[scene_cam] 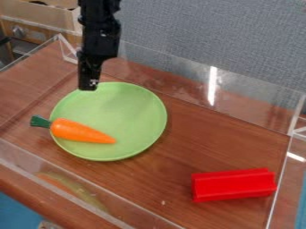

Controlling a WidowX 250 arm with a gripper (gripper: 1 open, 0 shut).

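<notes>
A black robot gripper (89, 80) hangs over the back-left rim of a green plate (138, 125), pointing down. It looks shut, with nothing visible between its fingers. An orange toy carrot (84, 132) with a green top lies on the left part of the plate, below and in front of the gripper, apart from it.
A red block (233, 184) lies at the front right of the wooden surface (191, 148). Clear low walls edge the surface, with a grey backdrop behind. The middle right of the surface is free.
</notes>
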